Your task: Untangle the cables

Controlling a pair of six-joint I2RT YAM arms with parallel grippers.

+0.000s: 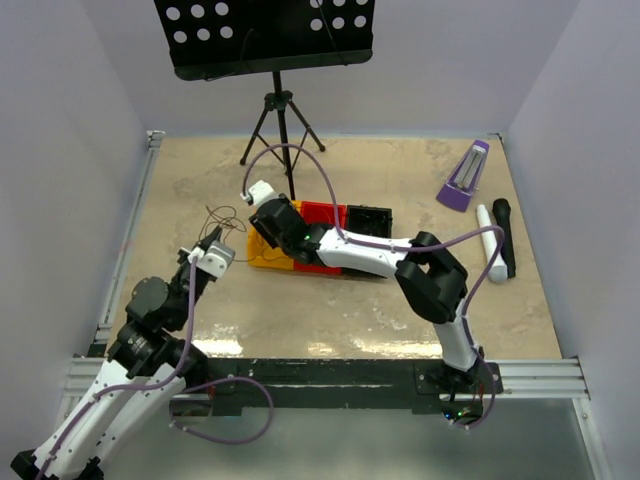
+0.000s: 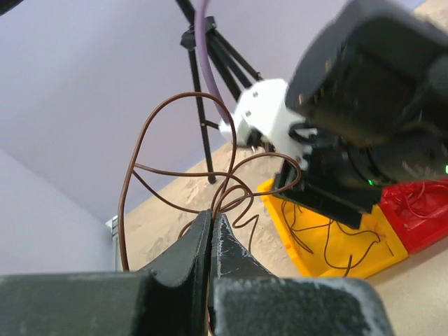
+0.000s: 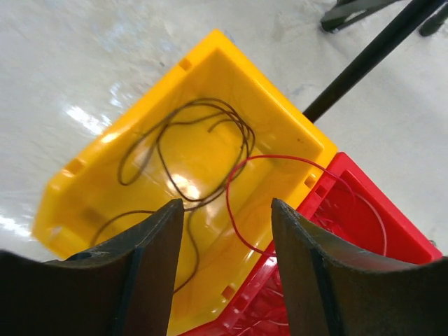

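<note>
My left gripper is shut on a thin brown cable [image 2: 126, 182], which loops up and around its tips. In the top view this cable [image 1: 226, 218] hangs left of the yellow bin [image 1: 270, 262]. Over that bin, my right gripper stands open with nothing held. Below its fingers [image 3: 166, 224], dark brown cable [image 3: 192, 105] lies in loose coils on the yellow floor. A red cable [image 3: 294, 157] arches from the red bin [image 3: 413, 241] across the shared rim into the yellow bin. The right arm hides part of the bins from above.
A black bin [image 1: 370, 222] adjoins the red one. The music stand's pole [image 1: 285, 150] rises close behind the bins. At the right lie a purple holder [image 1: 463, 178], a white rod [image 1: 490, 240] and a black one [image 1: 505, 235]. The front of the table is clear.
</note>
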